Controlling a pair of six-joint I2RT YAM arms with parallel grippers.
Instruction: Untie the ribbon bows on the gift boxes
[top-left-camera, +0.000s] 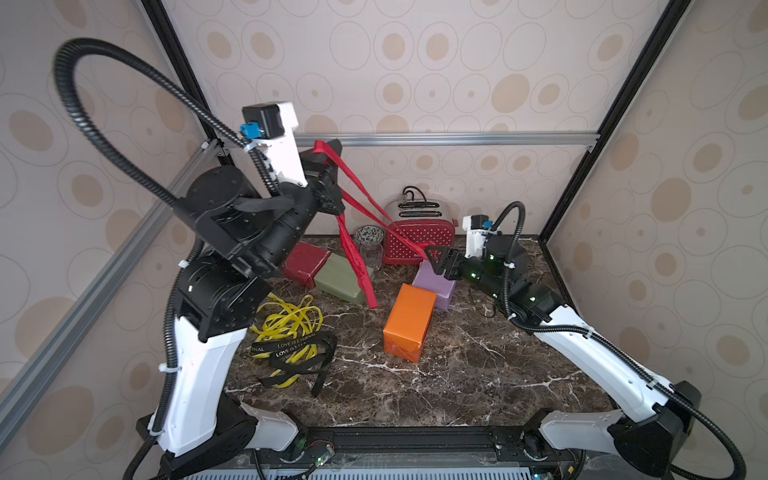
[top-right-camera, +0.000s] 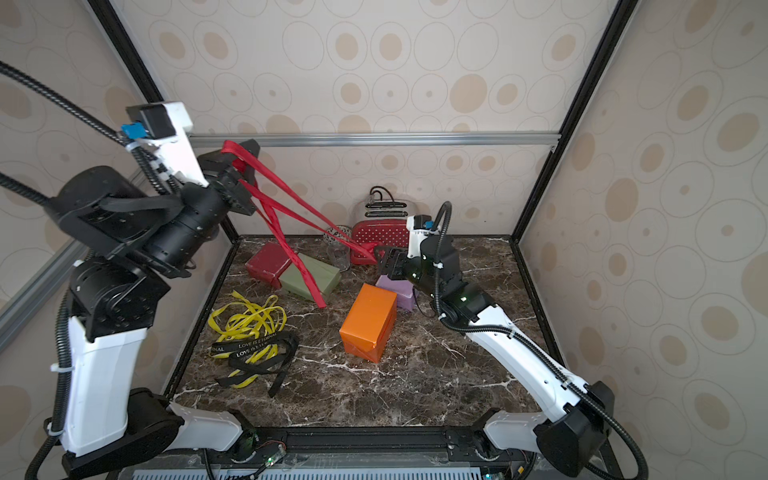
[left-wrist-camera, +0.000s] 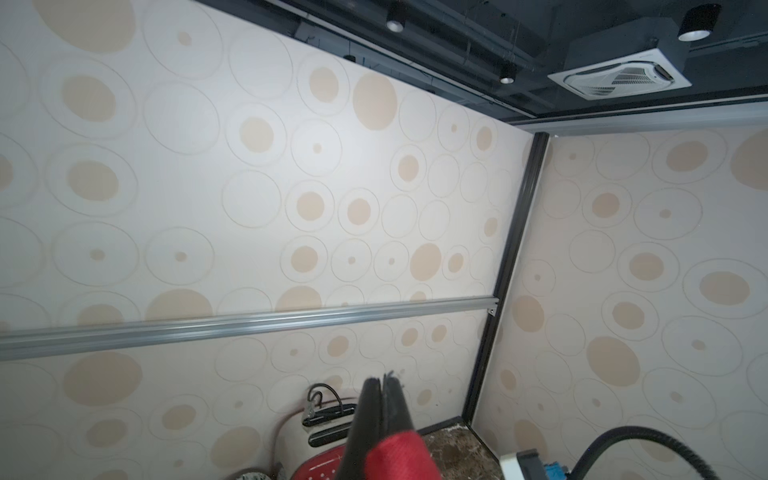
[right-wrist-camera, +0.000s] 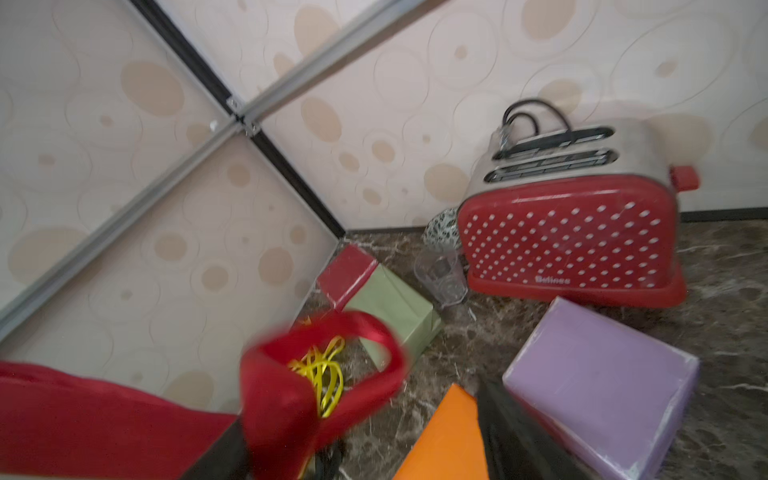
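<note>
My left gripper is raised high, fingers shut, with a red ribbon (top-left-camera: 356, 264) draped over it and hanging in long strands. The ribbon's other end reaches down to my right gripper (top-left-camera: 440, 260), whose fingers are blurred in the right wrist view, a red loop near them. Below sit an orange box (top-left-camera: 409, 320), a purple box (right-wrist-camera: 600, 384), a green box (top-right-camera: 312, 276) and a red box (top-right-camera: 268, 264); no bow shows on them.
Yellow and black loose ribbons (top-right-camera: 248, 344) lie at the front left. A red dotted toaster (right-wrist-camera: 568, 240) and a glass (right-wrist-camera: 440, 276) stand along the back. The front centre and right are fairly clear.
</note>
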